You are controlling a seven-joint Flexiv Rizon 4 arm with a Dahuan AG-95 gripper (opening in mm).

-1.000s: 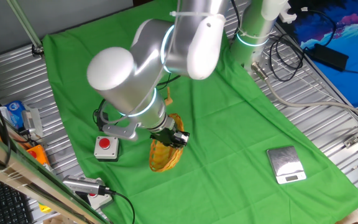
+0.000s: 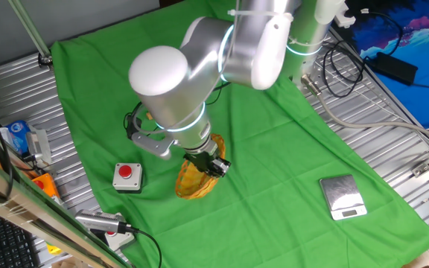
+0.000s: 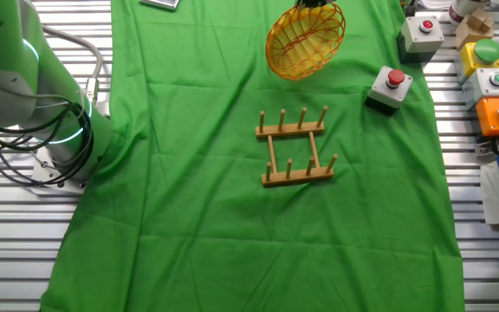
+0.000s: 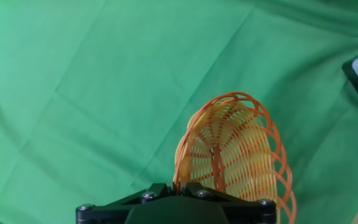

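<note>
A yellow wicker basket (image 4: 229, 152) with an orange rim hangs from my gripper, whose fingers are shut on its near-left rim in the wrist view. In exterior view 2 the basket (image 3: 306, 43) looks tilted, its hollow turned toward that camera. Exterior view 1 shows my gripper (image 2: 218, 167) over the basket (image 2: 194, 181), covering part of it. Whether the basket's underside touches the cloth, I cannot tell.
A wooden peg rack (image 3: 297, 177) stands on the green cloth (image 3: 206, 251). Beside the basket is a red-button box (image 3: 390, 87). A small scale (image 2: 342, 196) lies far from the arm. Much of the cloth is bare.
In exterior view 1 the arm's upper links have swung right. The gripper has moved only slightly, and the basket in it has shifted a little and turned.
</note>
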